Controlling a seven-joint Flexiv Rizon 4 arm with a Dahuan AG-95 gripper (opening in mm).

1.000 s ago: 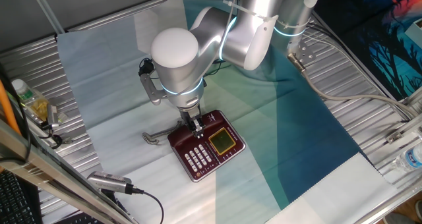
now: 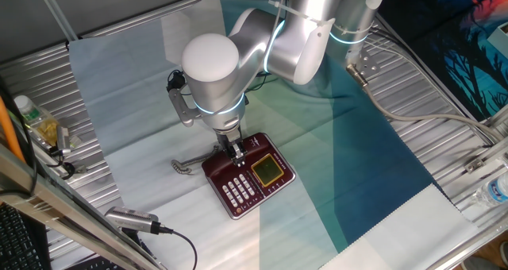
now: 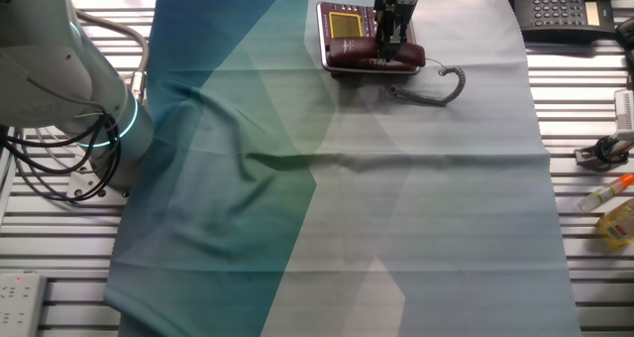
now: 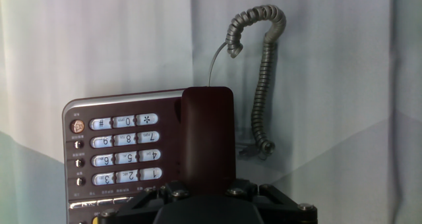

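Note:
A dark red desk phone (image 2: 250,175) lies on the cloth under my arm, with white keys and a yellow-framed screen (image 3: 347,26). Its handset (image 4: 208,135) rests along one side of the phone body. My gripper points down over the handset, one finger at either side of it. The fingers come close to the handset's edges, but their tips are hidden, so whether they press on it cannot be told. From the handset's end runs a grey coiled cord (image 4: 264,85), lying loosely on the cloth.
The patterned cloth (image 3: 396,228) is mostly bare around the phone. A black desk phone (image 3: 565,15) stands off the cloth's corner. A silver cylindrical device (image 2: 132,220) with a black cable lies at the cloth's edge. Bottles (image 2: 44,127) can be seen beyond the cloth's edges.

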